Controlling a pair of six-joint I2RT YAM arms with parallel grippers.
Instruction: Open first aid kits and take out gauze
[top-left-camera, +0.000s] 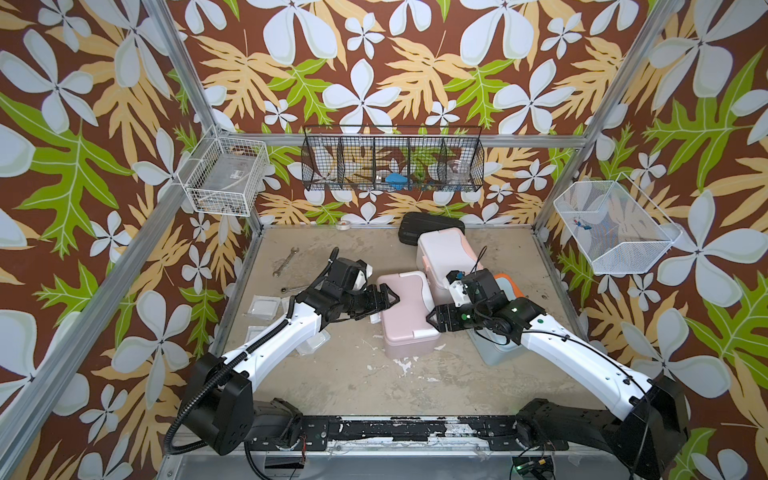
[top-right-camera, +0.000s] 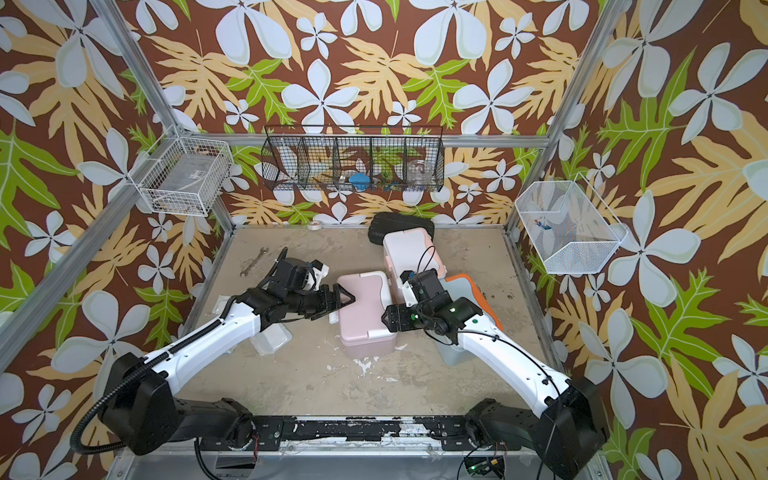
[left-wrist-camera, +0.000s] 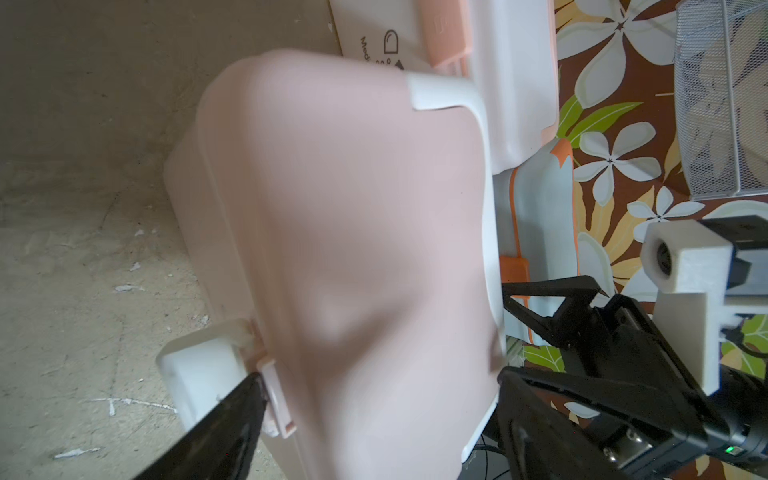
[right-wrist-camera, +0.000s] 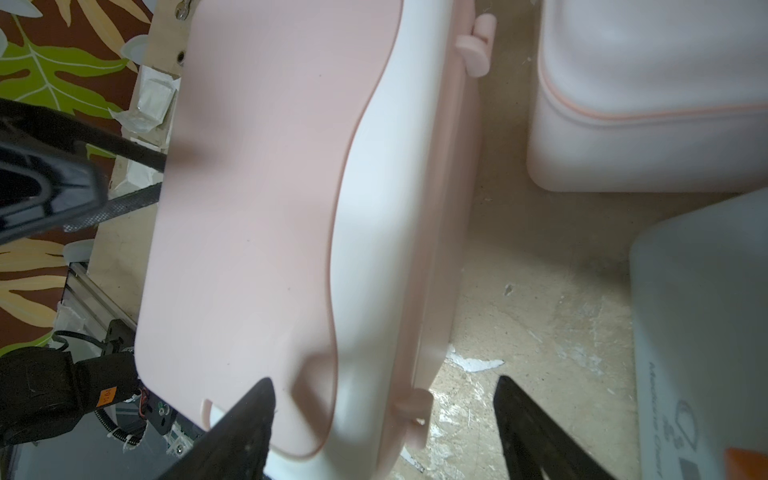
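Observation:
The pink first aid kit (top-left-camera: 406, 305) stands shut and upright mid-table, its pink lid edged by a white strip. My left gripper is open at the kit's left side; one blurred finger is near the white latch piece (left-wrist-camera: 201, 369), the other over the lid. At the right front of the kit, my right gripper is also open. One of its fingers is over the lid and the other over bare table beyond the side clasp (right-wrist-camera: 417, 416). Contact with the kit cannot be made out. No gauze shows.
A second pink-white kit (top-left-camera: 446, 248) stands close behind, with a black case (top-left-camera: 416, 228) beyond. A grey-orange kit (top-left-camera: 489, 349) lies under my right arm. Clear trays (top-left-camera: 264, 307) and a wrench (top-left-camera: 286, 260) are at left. The front table is free.

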